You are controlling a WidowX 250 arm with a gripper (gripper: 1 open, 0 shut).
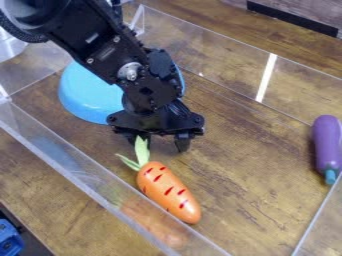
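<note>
My black gripper [156,136] is low over the wooden floor in the middle of the view, at the green leafy tops [136,162] of an orange toy carrot [170,192]. The carrot lies diagonally, its body toward the lower right. The fingertips are dark and partly hidden by the gripper body, so I cannot tell whether they are open or shut or touch the leaves.
A blue round object [83,92] sits behind the arm at the left. A purple toy eggplant [327,145] lies at the right. Clear walls border the area. The wooden floor [254,130] between is bare.
</note>
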